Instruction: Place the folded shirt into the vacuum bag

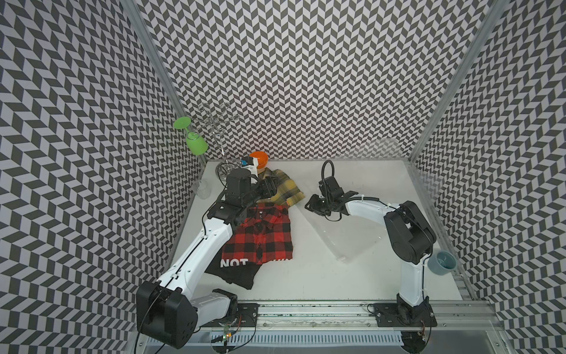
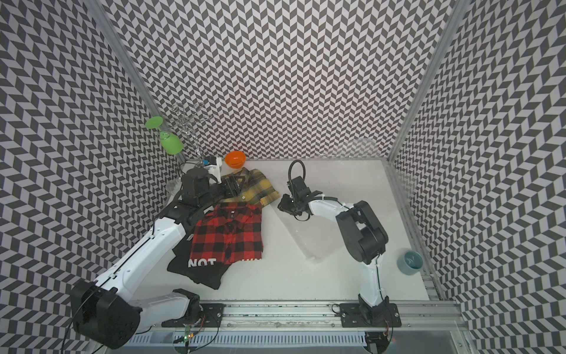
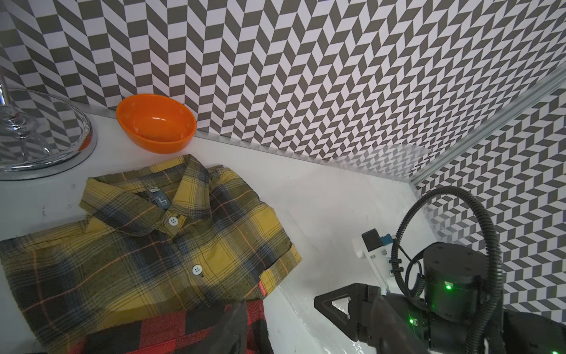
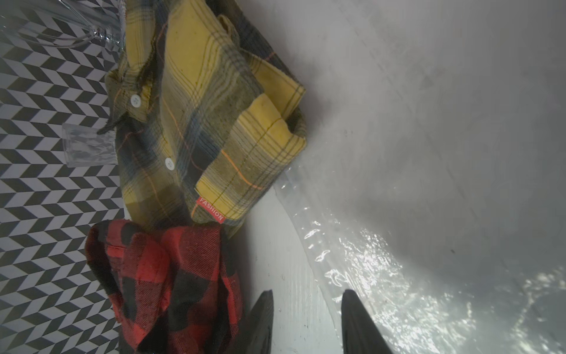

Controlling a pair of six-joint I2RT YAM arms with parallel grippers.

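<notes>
The folded yellow plaid shirt [image 3: 230,224] lies at the back left, above the red checked shirt [image 1: 259,236], which sits on a black garment [image 1: 235,277]. The clear vacuum bag [image 1: 348,242] lies flat to the right of the shirts. My left gripper [image 1: 268,187] is over the yellow shirt; its fingers are blurred in its wrist view, and whether they hold anything cannot be told. My right gripper [image 1: 311,205] hangs over the bag's left part beside the yellow shirt; its narrow fingertips [image 4: 262,312] show apart, with no held thing visible between them.
An orange bowl [image 3: 156,121] and a chrome stand [image 1: 228,171] with a green cup [image 1: 195,143] stand at the back left. A teal cup [image 1: 442,262] is at the right edge. The front middle of the table is clear.
</notes>
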